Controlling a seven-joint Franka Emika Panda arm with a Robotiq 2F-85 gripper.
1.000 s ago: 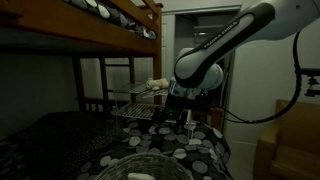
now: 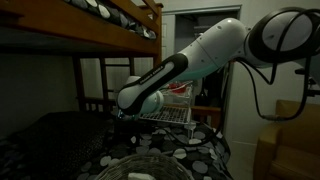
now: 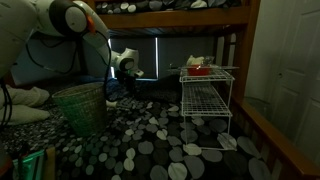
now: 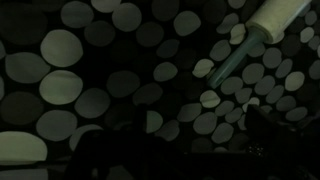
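My gripper shows as dark shapes along the lower edge of the wrist view, its fingers apart and nothing seen between them. Below it spreads a dark bedcover (image 4: 92, 102) with pale dots. A cream and greenish long object (image 4: 275, 20) lies on the cover at the upper right of that view, clear of the fingers. In exterior view 1 the gripper (image 2: 123, 124) hangs low over the bed, behind the wicker basket (image 2: 115, 170). A white item (image 2: 140, 176) lies in the basket. Poor light hides the fingertips in both exterior views.
A white wire rack (image 3: 205, 103) stands on the bed, with a red item (image 3: 203, 71) on top. The upper bunk (image 3: 180, 18) overhangs the bed. A brown armchair (image 2: 290, 145) is at the right. Dotted cover lies bare before the rack.
In exterior view 1 the arm has swung left and its end has come lower, away from in front of the rack. The basket and rack stay where they were.
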